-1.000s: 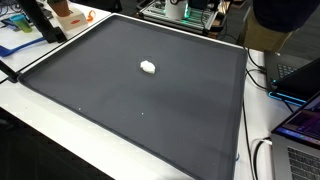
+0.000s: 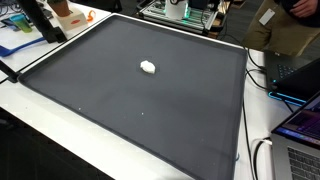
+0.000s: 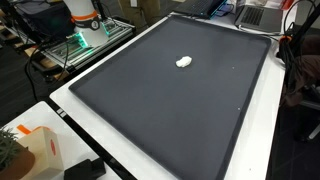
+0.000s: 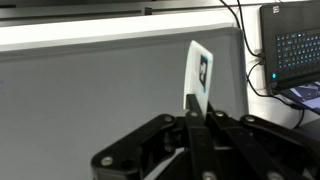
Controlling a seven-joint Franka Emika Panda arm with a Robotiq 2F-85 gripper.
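In the wrist view my gripper is shut on a narrow white item [image 4: 198, 68] with a small dark and blue patch. The item points away from the fingers, above the grey board; what it is I cannot tell. A small crumpled white lump [image 2: 148, 67] lies on the dark grey board [image 2: 150, 110], behind its middle. The second exterior view shows this lump [image 3: 183, 61] as well, with nothing touching it. Neither exterior view shows my gripper.
Around the board runs a white table border [image 3: 105, 145]. Laptops [image 2: 298, 160] and cables line one side. A potted plant [image 3: 14, 155] and an orange-white object [image 3: 42, 145] stand near a corner. A person [image 2: 285, 25] is at the far right. Most of the board is bare.
At the top right the person has shifted, and a hand now shows there. The white lump and the board have stayed in place.
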